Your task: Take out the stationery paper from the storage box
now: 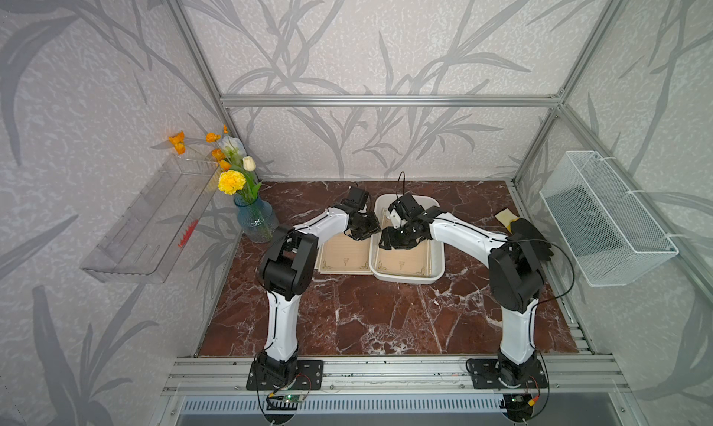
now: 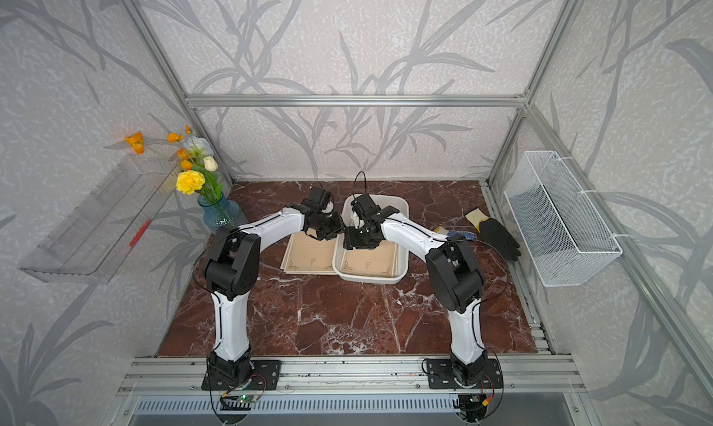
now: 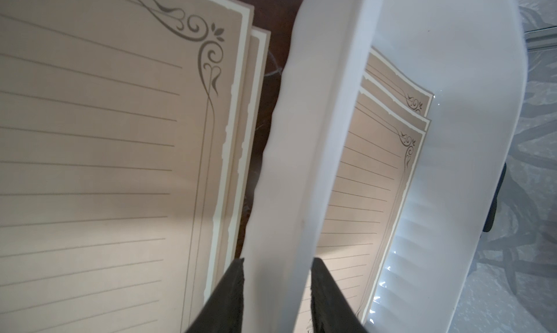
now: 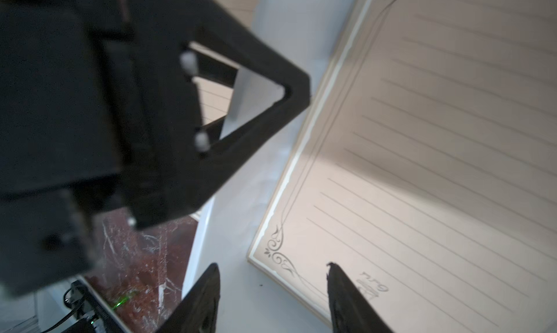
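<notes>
The white storage box (image 1: 439,262) stands mid-table with lined tan stationery paper (image 1: 403,262) lying in it. More of the same paper (image 3: 87,158) lies stacked on the table just left of the box. My left gripper is at the box's left wall, its fingers apart with the rim appearing between them; whether they touch it I cannot tell. Inside the box, near that wall, my right gripper stands open above the lower left part of the paper, holding nothing. Both arms hide parts of the sheets in the top views.
A glass vase with flowers (image 1: 256,219) stands at the back left, a dark glove (image 1: 531,236) at the right. A clear basket (image 1: 130,266) and white mesh basket (image 1: 609,218) hang on the walls. The front of the table is clear.
</notes>
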